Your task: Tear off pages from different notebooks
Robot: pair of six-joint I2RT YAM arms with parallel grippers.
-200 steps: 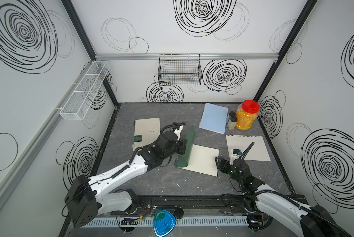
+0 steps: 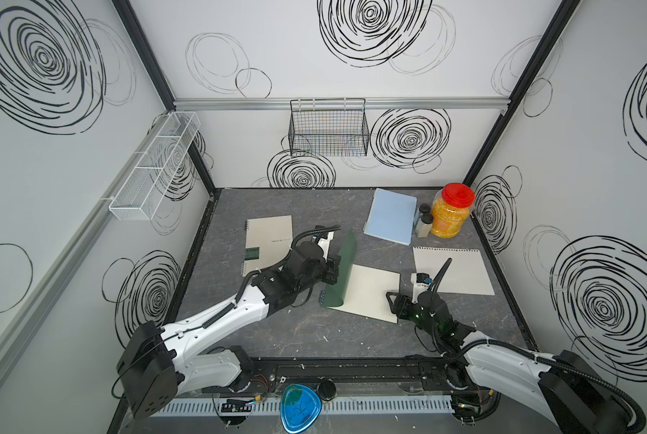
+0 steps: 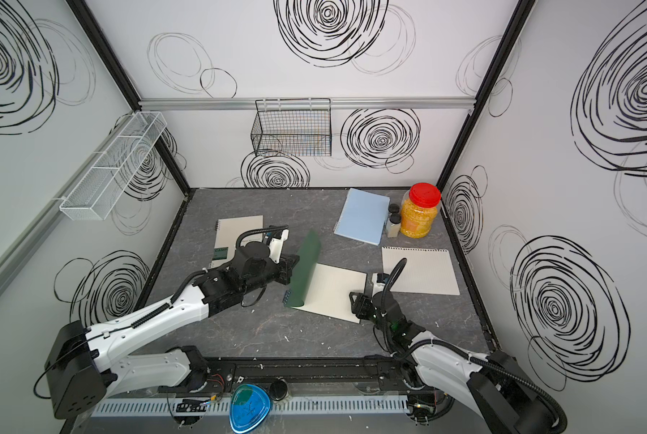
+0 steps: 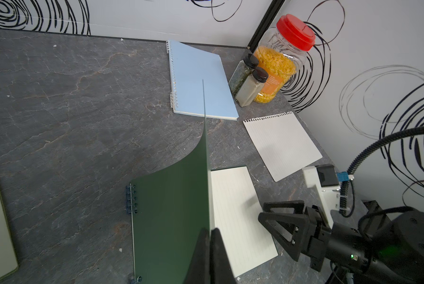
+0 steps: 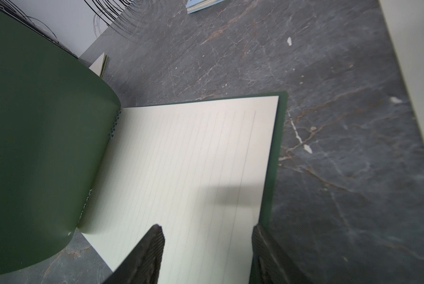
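Observation:
The spiral notebook's green cover (image 4: 178, 203) is lifted off its lined white pages (image 5: 188, 161) and bends upward. My left gripper is shut on the cover's free edge. Over the right side of the open pages hangs my right gripper, its fingers parted with no object gripped; one fingertip (image 5: 156, 234) is above the paper, the other near the page's outer edge. To the right lies a white sheet (image 2: 455, 270) with a holed top edge. A beige notebook (image 2: 269, 235) rests at the left, a blue spiral notebook (image 4: 202, 75) at the back.
A red-lidded jar (image 2: 453, 209) stands at the back right, beside two small dark-capped bottles (image 2: 423, 224). Wire baskets hang on the back wall (image 2: 329, 130) and left wall (image 2: 157, 166). Bare grey tabletop lies in front of the notebook.
Over the last second my right gripper has shifted left, from beside the notebook's right edge to over the pages. The left arm and the raised cover look unmoved.

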